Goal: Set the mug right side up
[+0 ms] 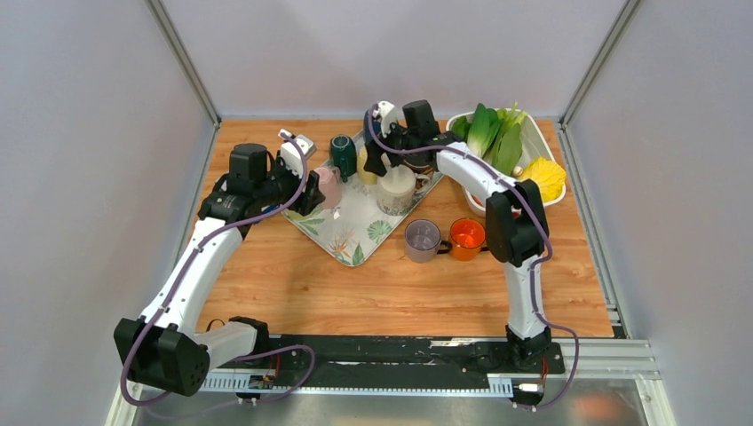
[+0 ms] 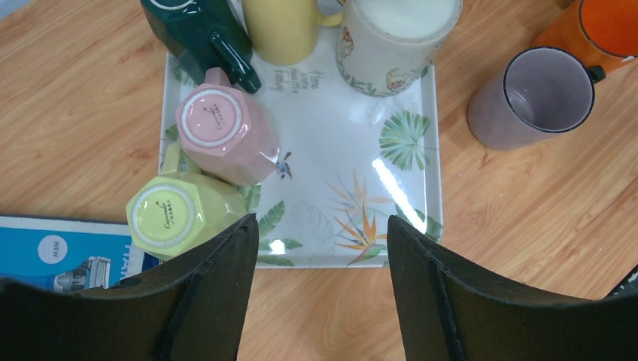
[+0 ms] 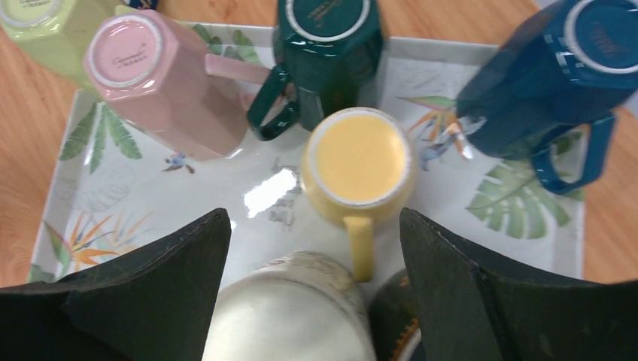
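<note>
Several mugs stand upside down on the patterned tray (image 2: 323,226). The yellow mug (image 3: 360,162) shows its round base upward, handle pointing toward my right gripper. My right gripper is open, its fingers apart in front of that mug, and nothing is held between them. A white patterned mug (image 1: 395,191) sits just below it in the top view. A dark green mug (image 3: 323,56) and a pink mug (image 3: 162,86) stand close by, with a blue mug (image 3: 549,86) farther right. At the tray's near left, my left gripper is open and empty.
A pale green mug (image 2: 184,213) is near a blue box (image 2: 68,252). Upright grey (image 1: 423,240) and orange (image 1: 466,238) mugs stand off the tray. A white basket (image 1: 540,146) of vegetables is at back right. The table's front is clear.
</note>
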